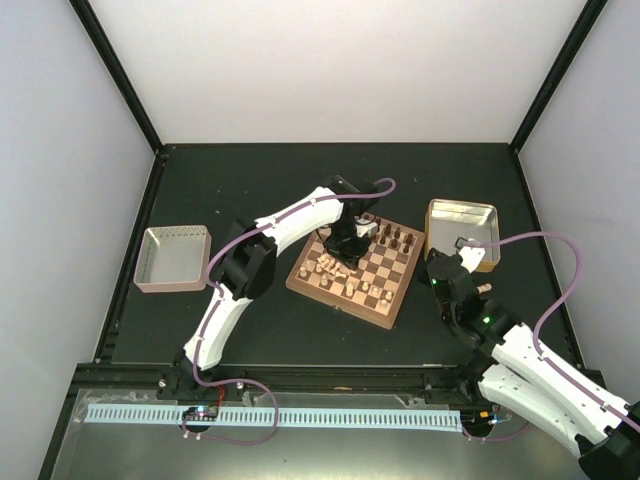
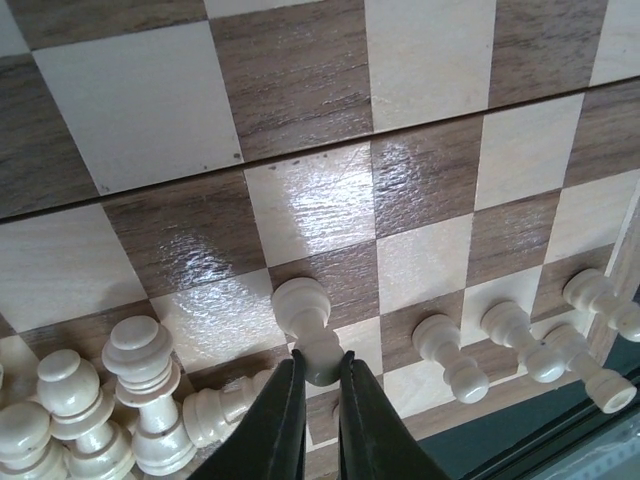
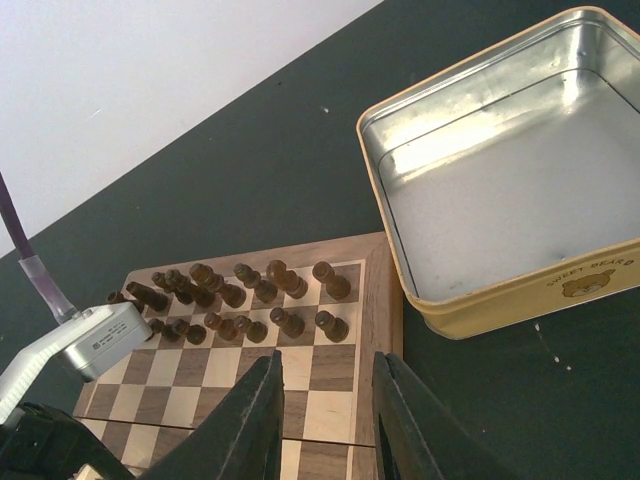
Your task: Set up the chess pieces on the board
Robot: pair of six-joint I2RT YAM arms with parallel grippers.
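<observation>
The wooden chessboard (image 1: 390, 290) holds dark pieces along its far side, seen standing in the right wrist view, such as a dark pawn (image 3: 330, 325). My left gripper is over the board's near half, its fingertips at the head of a white pawn (image 2: 302, 305); whether it grips it I cannot tell. White pieces cluster beside it, including a white queen (image 2: 150, 390), and more white pawns (image 2: 510, 330) stand to the right. My right gripper is part open above the board's right side, nothing seen between its fingers.
A metal tin (image 1: 462, 215) sits right of the board, with a few light objects below it near the right arm. A pale basket (image 1: 172, 260) is on the left. The dark table (image 1: 250, 170) is clear at the back.
</observation>
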